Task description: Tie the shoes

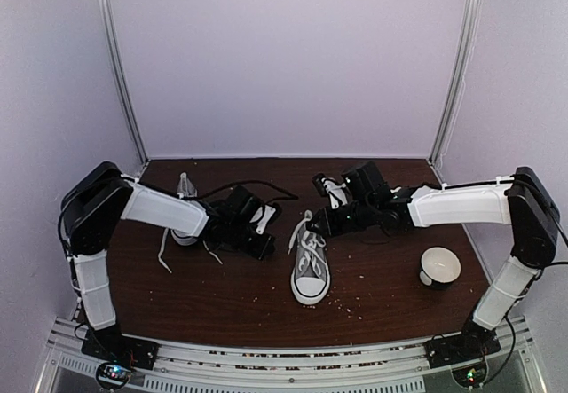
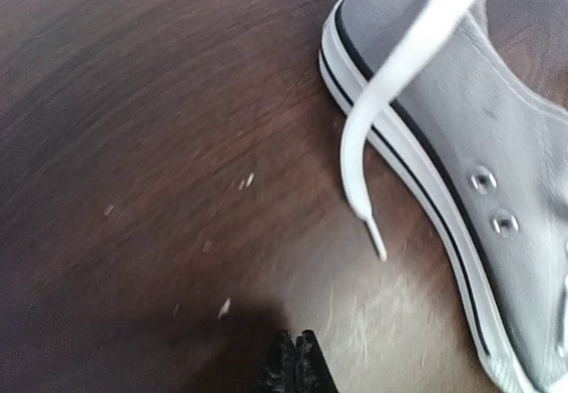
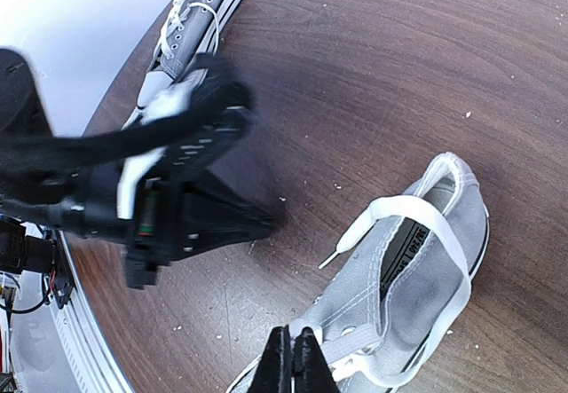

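A grey sneaker (image 1: 310, 273) with white laces stands mid-table, toe toward the front. In the left wrist view its loose lace end (image 2: 359, 167) hangs over the heel side, tip near the tabletop. My left gripper is shut with nothing between its fingers, apart from that lace end and left of the shoe. My right gripper is at the shoe's lacing, shut on a white shoelace (image 3: 351, 344) that runs to its fingertips; the pinch itself is partly hidden. A lace also drapes across the shoe opening in the right wrist view.
A second grey sneaker (image 3: 197, 20) with untied laces stands at the left, partly under the left arm. A white-lined bowl or cup (image 1: 440, 266) sits at the right. Small light crumbs dot the table. Front of the table is clear.
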